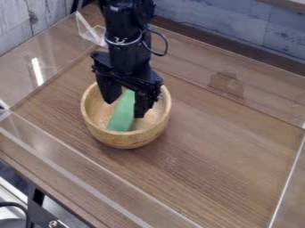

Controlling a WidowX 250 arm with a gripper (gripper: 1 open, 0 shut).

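Observation:
A light wooden bowl (98,126) sits on the brown tabletop, left of centre. Inside it lies an elongated green object (121,116). The black gripper (125,92) hangs from the top over the bowl, its two fingers spread open on either side above the green object. Whether the fingers touch the object or the bowl cannot be told from this view.
The wooden table (220,160) is clear to the right and in front of the bowl. A pale wall or edge runs along the back and right. A grey plank wall stands at the upper left, and a cable and clutter lie at the lower left, off the table.

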